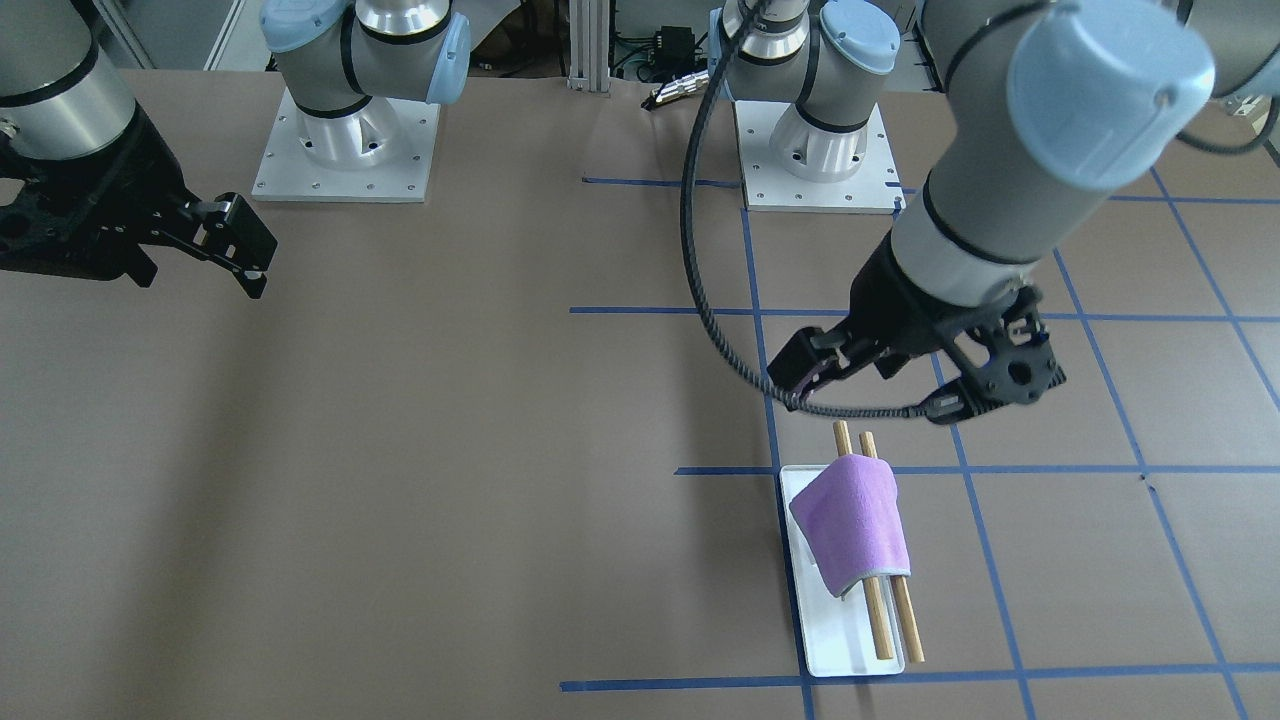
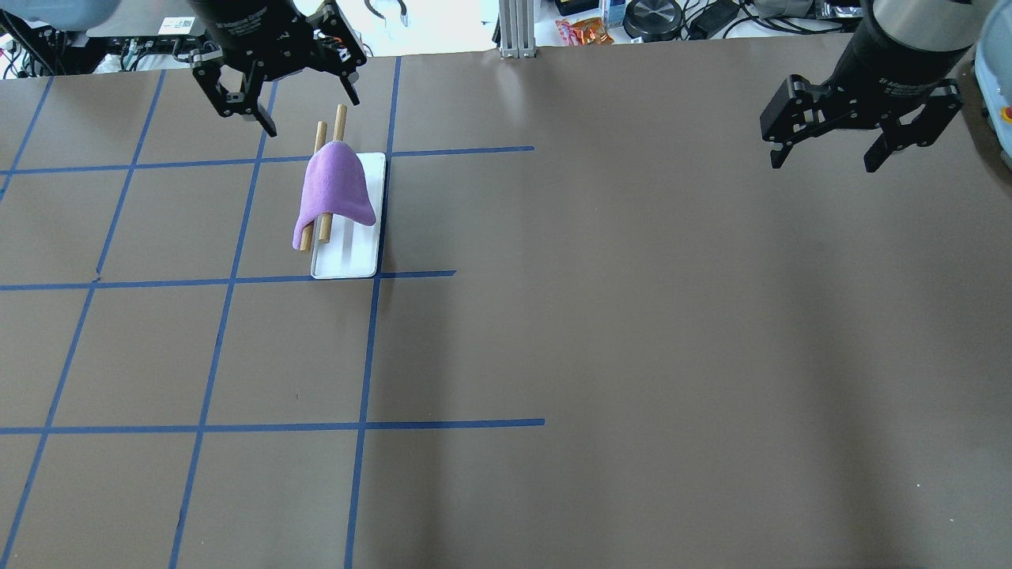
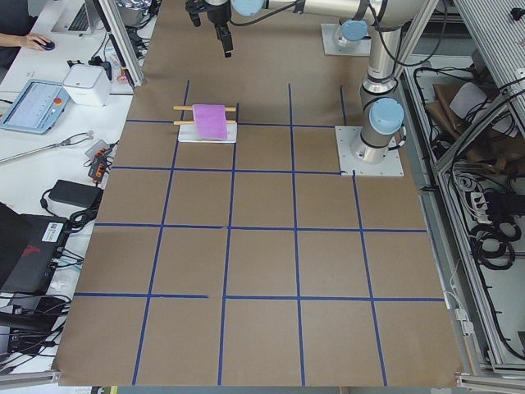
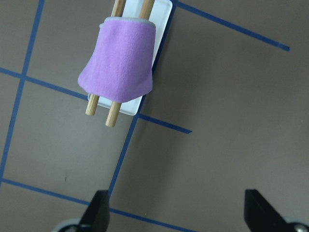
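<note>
A purple cloth (image 1: pixel 849 522) lies draped over two wooden sticks (image 1: pixel 877 618) resting on a white tray (image 2: pixel 351 256). The same cloth (image 4: pixel 120 58) fills the upper part of the left wrist view, with stick ends poking out below it. My gripper (image 2: pixel 308 99) hangs above and just beyond the tray in the top view, raised clear of the cloth. Its fingers (image 4: pixel 96 215) sit wide apart at the bottom corners of the wrist view, open with nothing between them.
A second arm's black gripper (image 2: pixel 854 123) hangs at the right of the top view. Further arm bases (image 3: pixel 369 164) stand along one edge. The taped table floor (image 2: pixel 607 332) is largely clear.
</note>
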